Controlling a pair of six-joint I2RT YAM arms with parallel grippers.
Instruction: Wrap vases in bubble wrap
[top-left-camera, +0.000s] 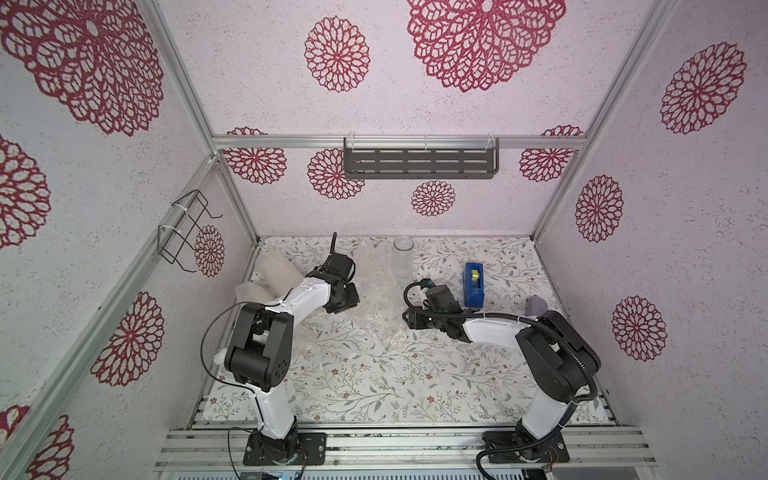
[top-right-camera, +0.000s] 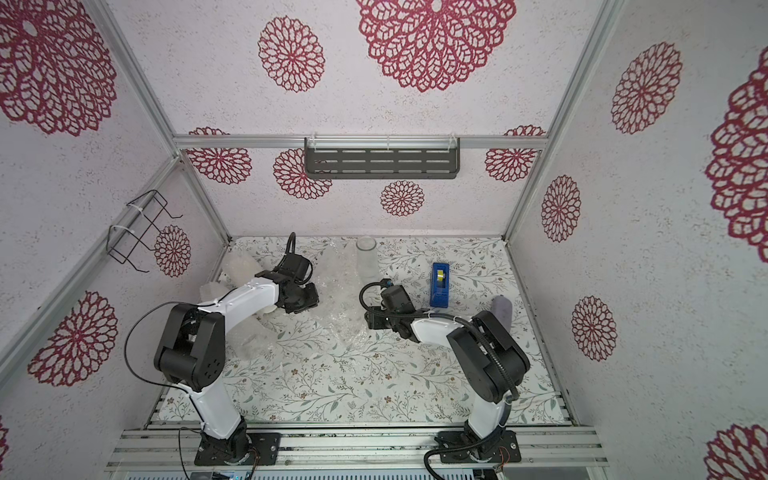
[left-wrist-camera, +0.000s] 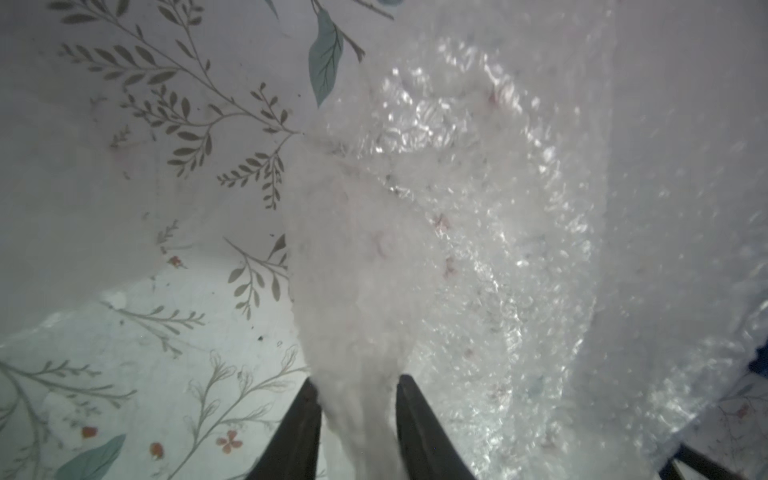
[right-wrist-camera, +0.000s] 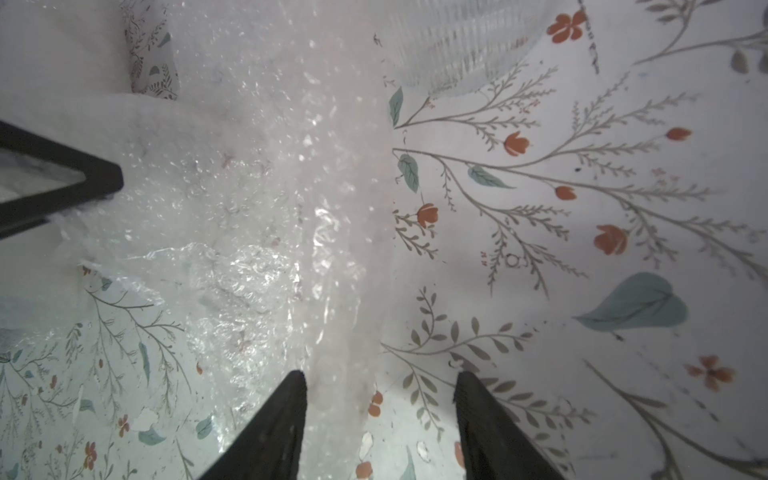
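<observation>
A crumpled sheet of clear bubble wrap (top-left-camera: 372, 280) lies in the middle of the mat. A clear glass vase (top-right-camera: 366, 256) stands behind it. My left gripper is low over the wrap's left part, fingers apart, with wrap behind or between them; whether any is held is unclear. My right gripper is open at the wrap's right edge, the wrap running just beside and under its left finger.
More pale wrap or rolls (top-left-camera: 276, 268) lie at the back left. A blue tape dispenser (top-left-camera: 473, 284) and a grey object (top-right-camera: 501, 308) are at the right. The front middle of the mat (top-left-camera: 384, 384) is clear.
</observation>
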